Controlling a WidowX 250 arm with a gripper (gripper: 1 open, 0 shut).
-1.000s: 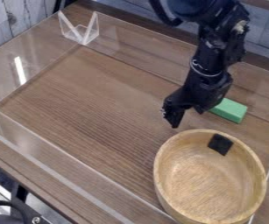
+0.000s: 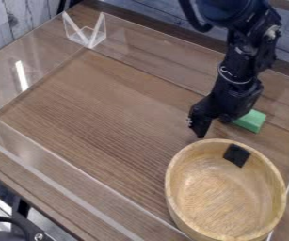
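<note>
My black gripper (image 2: 215, 119) reaches down from the top right to the right side of the wooden table, open and just behind the bowl. A green block (image 2: 249, 120) lies beside it, partly hidden behind its right side. The large tan bowl (image 2: 222, 212) stands in the near right corner, with a black block (image 2: 236, 155) at its back rim.
The wooden table (image 2: 96, 122) is clear across its left and middle. A clear plastic object (image 2: 87, 31) stands at the back left. Dark cables show at the near left corner.
My gripper has shifted right, towards the green block, and now hides more of it. The bowl and black block have not visibly moved.
</note>
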